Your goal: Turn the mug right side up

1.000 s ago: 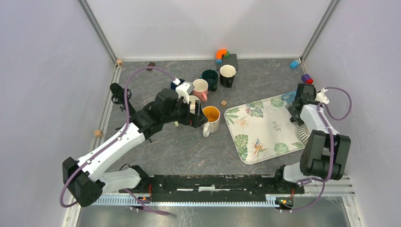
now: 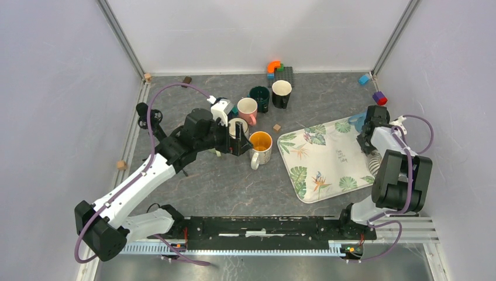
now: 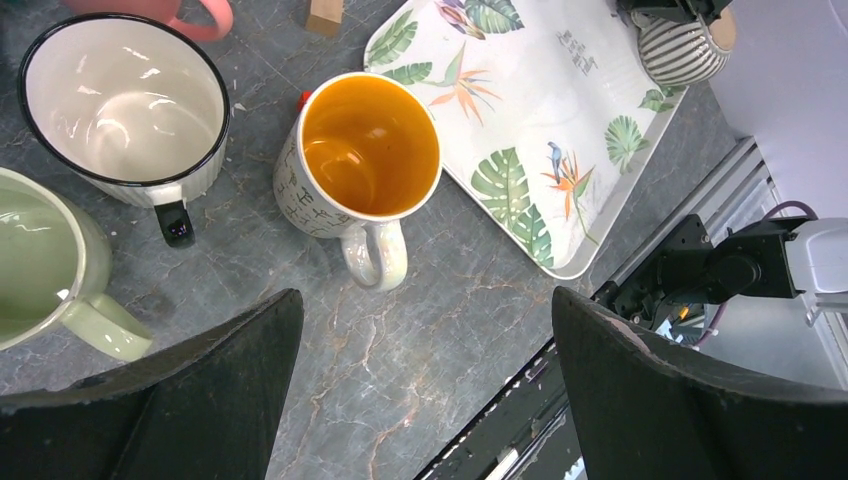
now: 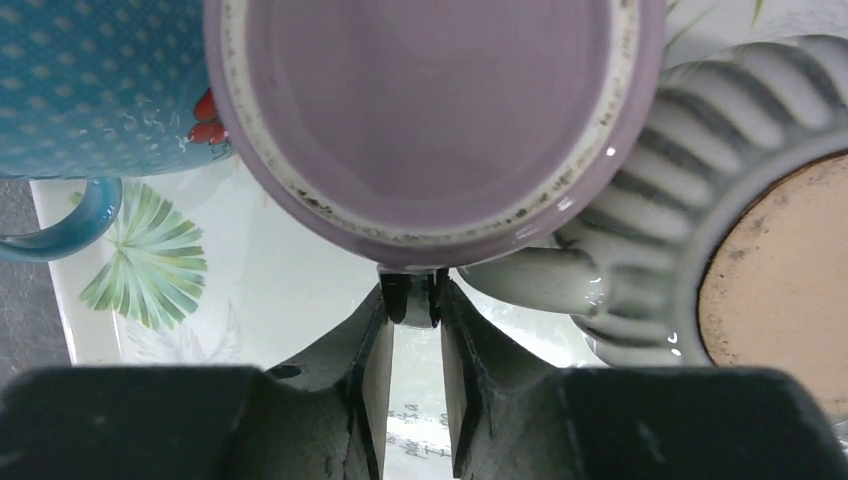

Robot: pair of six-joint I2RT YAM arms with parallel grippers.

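Note:
A purple-bottomed mug [image 4: 430, 110] is upside down at the tray's right end; my right gripper is shut on what looks like its handle. Beside it are a blue dotted mug [image 4: 95, 90] and a ribbed mug [image 4: 660, 150] with a tan base showing. My left gripper [image 2: 240, 140] hangs open over the cup group, near an orange-lined mug [image 3: 365, 160], a white black-rimmed mug [image 3: 125, 105] and a green mug [image 3: 40, 260].
The tray [image 2: 304, 187] is mostly bare apart from its right end. Pink [image 2: 247, 106], dark green [image 2: 259, 93] and black [image 2: 281, 88] mugs stand at the back. The front middle counter is clear.
The left arm has shifted slightly left and toward the front. The right arm has moved a little down, around the mugs at the tray's right end.

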